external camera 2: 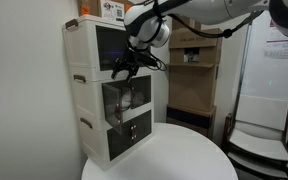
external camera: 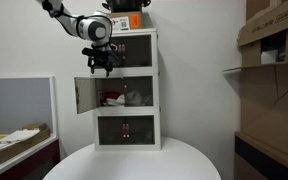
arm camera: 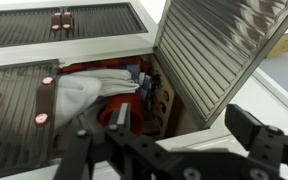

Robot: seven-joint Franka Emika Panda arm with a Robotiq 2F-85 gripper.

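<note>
A white cabinet (external camera: 158, 110) with three stacked compartments stands at the back of the round table. Its middle compartment has the left door (external camera: 86, 95) swung open, while the right door (arm camera: 15, 115) is closed. Inside that compartment, the wrist view shows folded white cloth (arm camera: 77, 98), red items (arm camera: 121, 112) and dark cloth. My gripper (external camera: 99, 66) hangs in front of the cabinet, above the open door and pointing down. Its fingers stand apart, so it appears open, and nothing shows between them. Part of the compartment's lower edge is hidden behind the gripper in the wrist view.
The round white table (external camera: 134, 165) is otherwise bare. Orange and dark boxes (external camera 2: 106, 10) sit on top of the cabinet. Cardboard boxes (external camera 2: 191, 85) stand to its right, and a folding chair (external camera 2: 259, 145) is farther right. A side desk (external camera: 19, 150) holds an open box.
</note>
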